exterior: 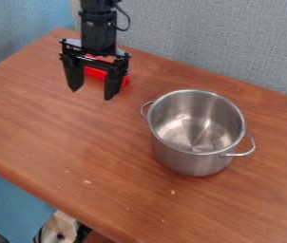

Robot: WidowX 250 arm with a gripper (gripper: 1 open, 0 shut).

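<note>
My black gripper [93, 85] hangs open over the back left of the wooden table [70, 142], nothing between its fingers. A red object [124, 78] lies on the table just behind the gripper, partly hidden by it. A steel pot [197, 133] with two side handles stands empty on the right of the table, apart from the gripper.
The middle and front left of the table are clear. Padded grey-blue walls [222, 43] stand behind the table and at the left. Below the front left edge some clutter shows at the bottom of the view.
</note>
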